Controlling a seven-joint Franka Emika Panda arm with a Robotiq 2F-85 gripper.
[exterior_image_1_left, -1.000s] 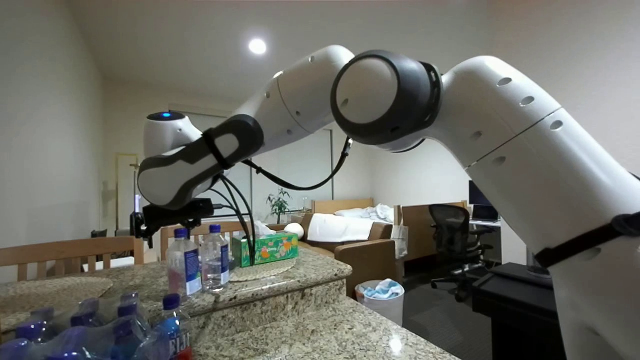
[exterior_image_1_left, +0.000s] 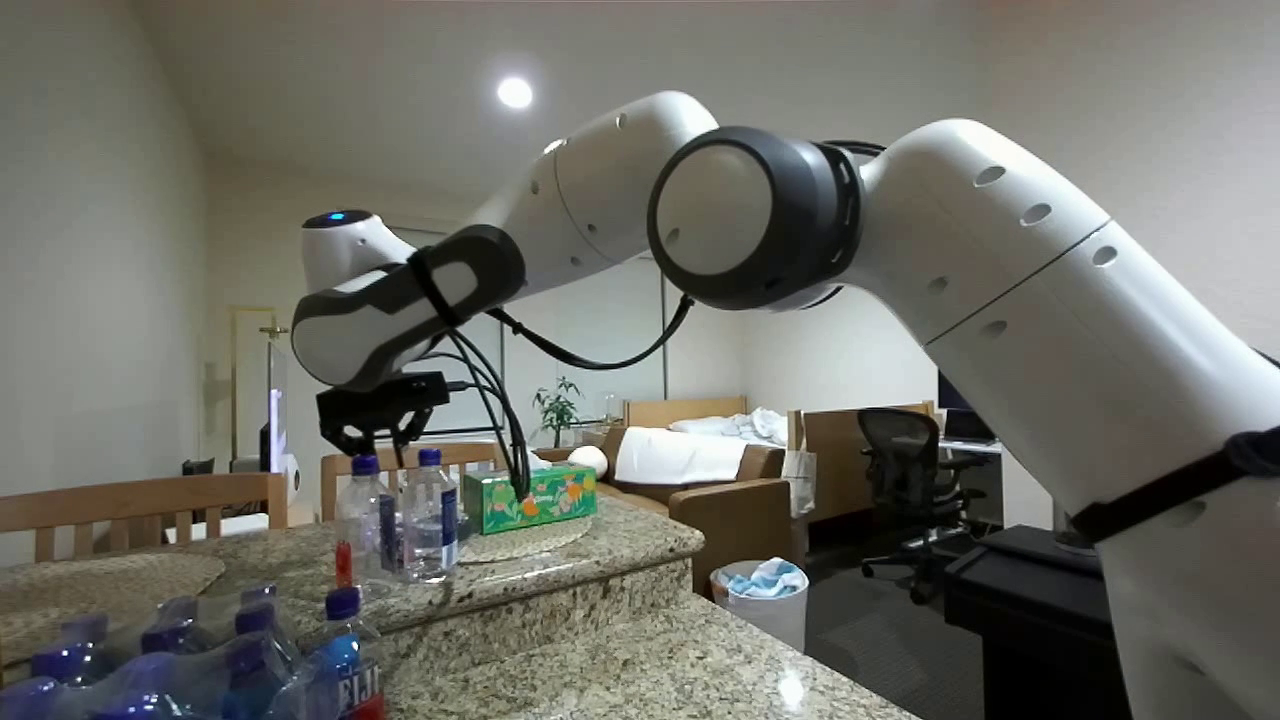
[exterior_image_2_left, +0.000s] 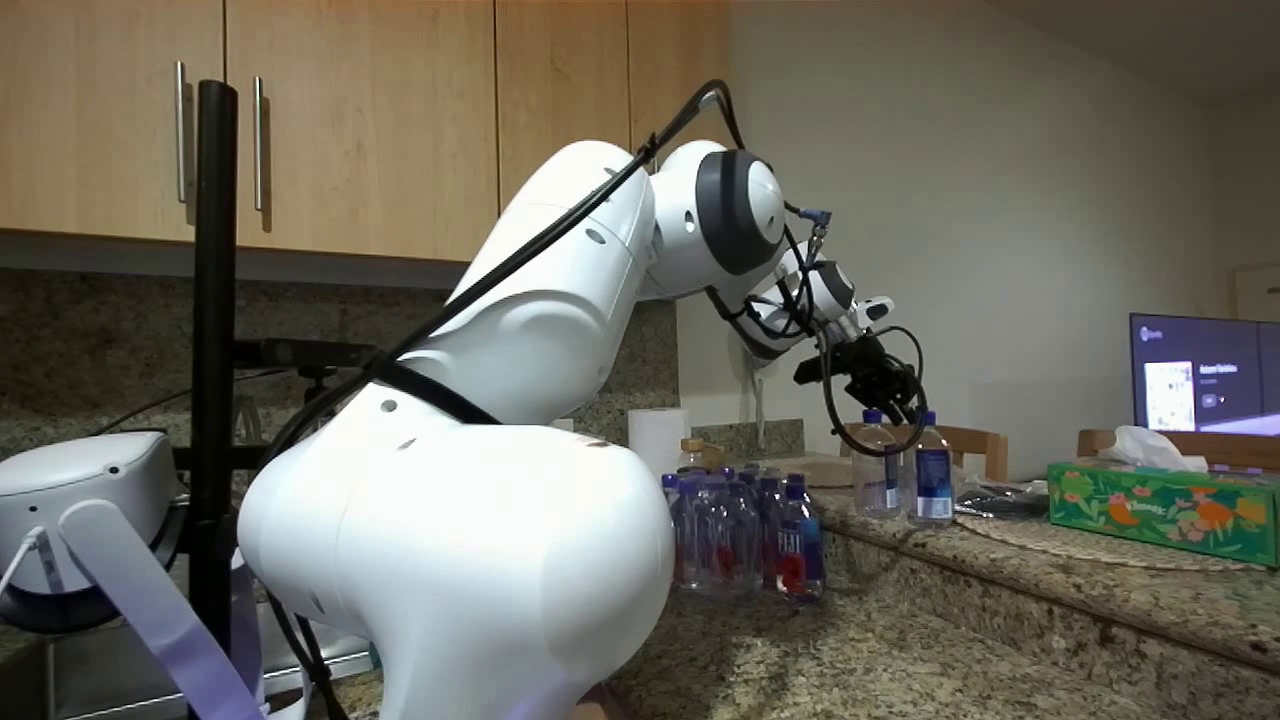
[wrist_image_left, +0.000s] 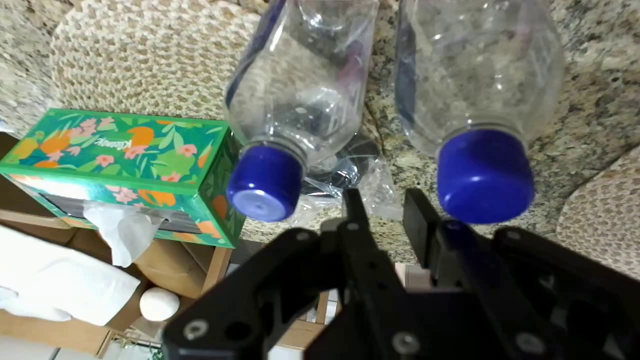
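Two clear water bottles with blue caps stand upright on the raised granite counter. In the wrist view, the left bottle (wrist_image_left: 300, 90) is near the tissue box and the right bottle (wrist_image_left: 480, 78) fills the upper right. My gripper is partly open, a narrow gap between its dark fingers with nothing held. The right finger is close to the right bottle's cap; whether they touch I cannot tell. From exterior view 1, the gripper (exterior_image_1_left: 386, 451) hangs around cap height between the left bottle (exterior_image_1_left: 365, 516) and the right bottle (exterior_image_1_left: 429, 516).
A green floral tissue box (exterior_image_1_left: 540, 498) sits on a woven mat beside the bottles. Crumpled clear plastic (wrist_image_left: 360, 174) lies behind them. On the lower counter stands a pack of several bottles (exterior_image_2_left: 732, 528). In exterior view 1, the lower counter is clear just right of the pack.
My gripper has swung right and slightly up in exterior view 1, from left of the bottles to above them. The left bottle has turned, its label now facing more to the right.
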